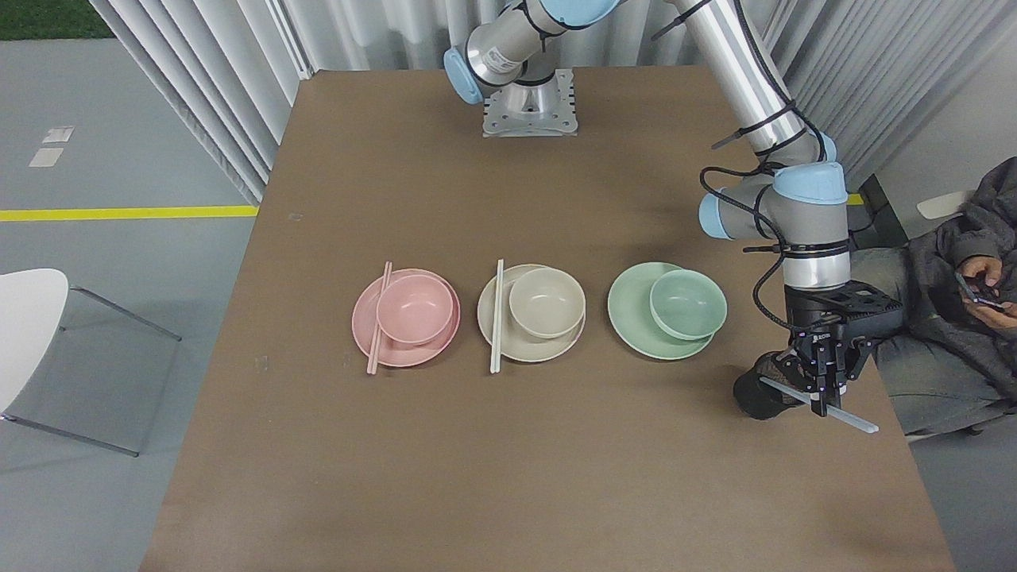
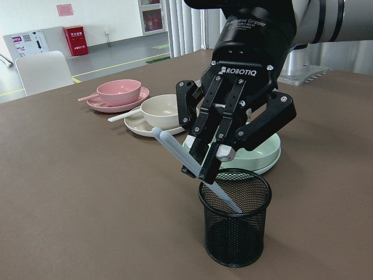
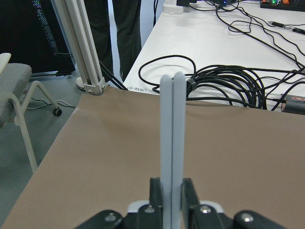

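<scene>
My gripper [image 2: 201, 169] is shut on a pair of light blue-grey chopsticks [image 3: 172, 119], held with their lower ends inside the black mesh cup [image 2: 233, 239] near the table's right edge. The chopsticks slant, their lower ends inside the cup's rim in the left view. To the left, a green bowl [image 1: 688, 305] sits on a green plate [image 1: 631, 314]. A cream bowl and plate [image 1: 546, 303] and a pink bowl and plate [image 1: 415, 310] follow, each with chopsticks laid on the plate's left side.
The front and back of the brown table [image 1: 496, 457] are clear. A seated person [image 1: 963, 305] is close at the right edge, beside the arm. A white chair [image 1: 29, 324] stands on the floor at the left.
</scene>
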